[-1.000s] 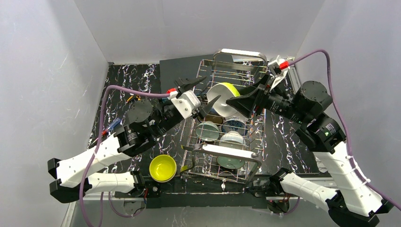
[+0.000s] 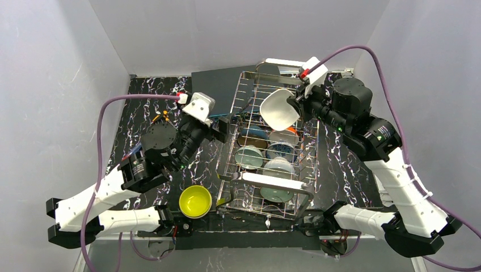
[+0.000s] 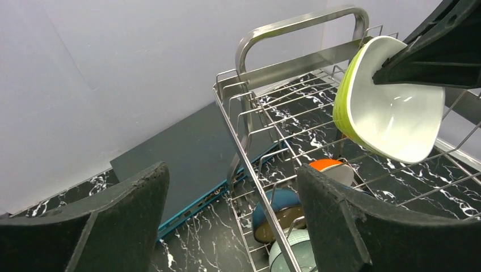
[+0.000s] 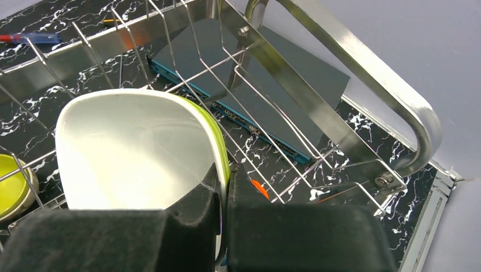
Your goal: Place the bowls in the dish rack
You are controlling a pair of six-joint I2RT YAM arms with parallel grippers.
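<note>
A white bowl with lime-green outside (image 2: 278, 110) (image 3: 397, 119) (image 4: 127, 144) is tilted over the rack's upper tier, gripped at its rim by my right gripper (image 2: 295, 103). The wire dish rack (image 2: 266, 184) holds several bowls lower down, among them blue, orange and pale green ones. My left gripper (image 2: 214, 126) stands open at the rack's left side, nothing between its fingers. A yellow bowl (image 2: 194, 201) stands on the counter at the rack's front left.
A dark flat board (image 3: 170, 141) lies behind the rack. Walls enclose the back and sides. Marble-patterned counter (image 2: 351, 181) is bare at the right, and tools lie on the left side.
My left gripper has pulled back leftward from beside the bowl. My right gripper has moved toward the back and turned the bowl so more of its white inside faces up.
</note>
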